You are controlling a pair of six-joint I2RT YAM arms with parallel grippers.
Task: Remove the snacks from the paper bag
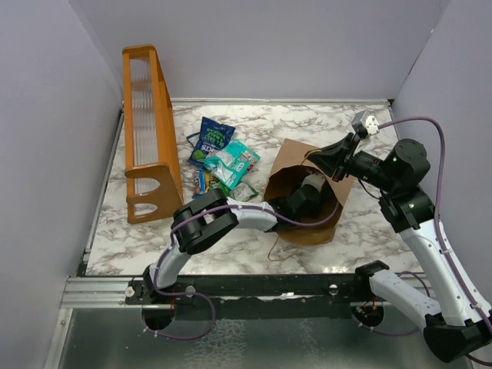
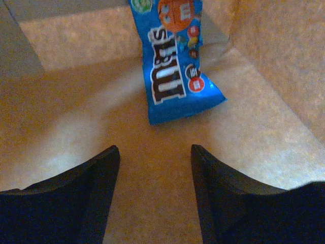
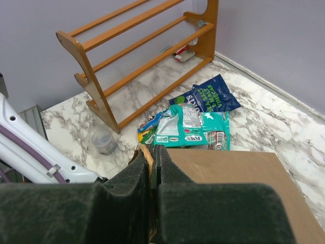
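The brown paper bag [image 1: 295, 156] lies on its side at the right of the table, mouth toward the left arm. Inside it, a blue M&M's packet [image 2: 171, 71] rests against the bag's far end. Short of that packet, my left gripper stands part open within the bag, nothing between its fingers; the top view hides its tips. My right gripper is shut at the bag's upper edge, with a thin tan paper handle [image 3: 148, 156] running between its fingers.
Left of the bag lie a teal pouch [image 1: 231, 163], a dark blue packet [image 1: 212, 139] and a green packet [image 1: 244, 191]. A wooden rack [image 1: 159, 115] stands beyond them. A clear cup [image 3: 103, 140] is near the rack. The marble table is bare behind the bag.
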